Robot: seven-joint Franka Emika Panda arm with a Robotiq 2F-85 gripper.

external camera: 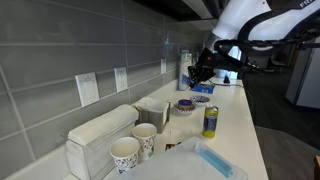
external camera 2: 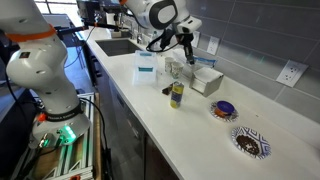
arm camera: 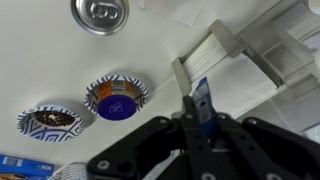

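Observation:
My gripper is shut on a small blue object [arm camera: 203, 98], whose exact kind is hard to make out in the wrist view. It hangs above the counter, beside the open light box [arm camera: 222, 62] in that view. In exterior view 1 the gripper [external camera: 208, 72] is raised above the counter's far part. Exterior view 2 has the gripper [external camera 2: 190, 48] up near the wall, above the white box [external camera 2: 207, 82].
A yellow can [external camera 2: 177, 95] stands on the counter. Patterned bowls [arm camera: 52, 123] sit beyond it, one holding a purple-topped item [arm camera: 117, 105]. Paper cups [external camera: 125, 152] and a clear tray [external camera: 190, 160] occupy the near end. A tiled wall [external camera: 60, 60] bounds one side.

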